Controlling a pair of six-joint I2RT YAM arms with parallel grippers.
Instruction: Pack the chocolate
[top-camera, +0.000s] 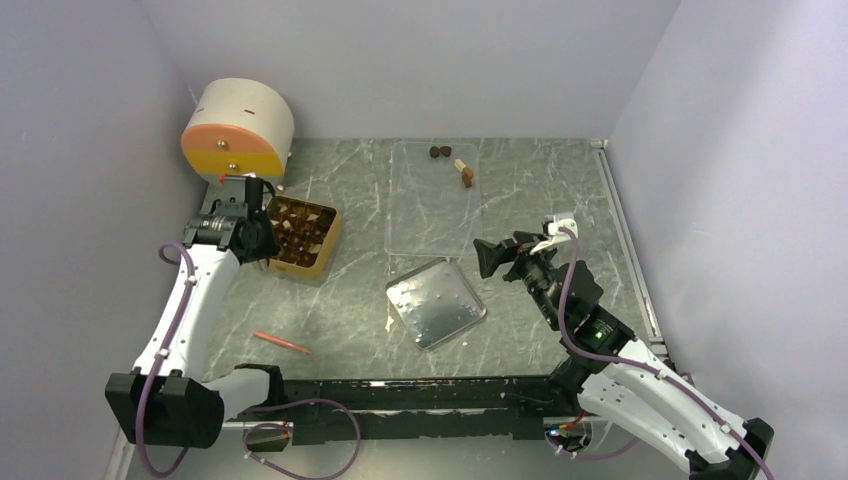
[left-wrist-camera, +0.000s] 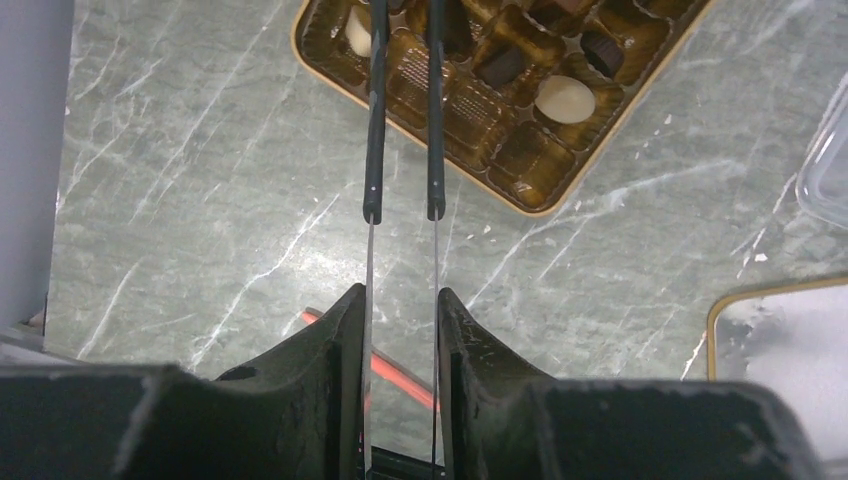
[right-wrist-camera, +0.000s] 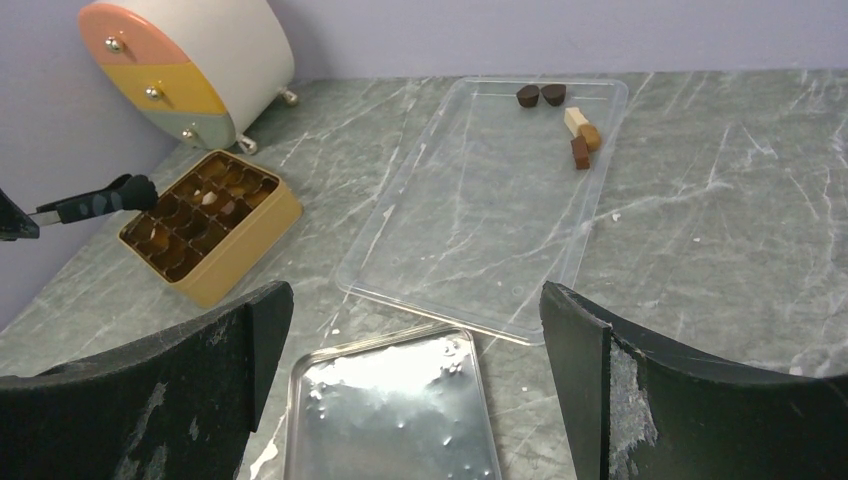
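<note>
The gold chocolate box (top-camera: 330, 245) sits at the left, its compartments holding several dark, brown and white chocolates. My left gripper is over the box, holding two long black tongs; whether a chocolate is between their tips is hidden at the top of the left wrist view. My right gripper stands open above the table's right part. On the clear plastic tray (top-camera: 425, 210) lie two dark chocolates (right-wrist-camera: 553, 94), a white piece (right-wrist-camera: 574, 118), a tan piece (right-wrist-camera: 590, 137) and a brown piece (right-wrist-camera: 580, 154).
A drum-shaped drawer cabinet (top-camera: 250, 110) stands behind the box. A metal tray (top-camera: 436, 304) lies at the front middle, a red stick (top-camera: 283, 341) at the front left. The right side of the table is open marble under my right arm.
</note>
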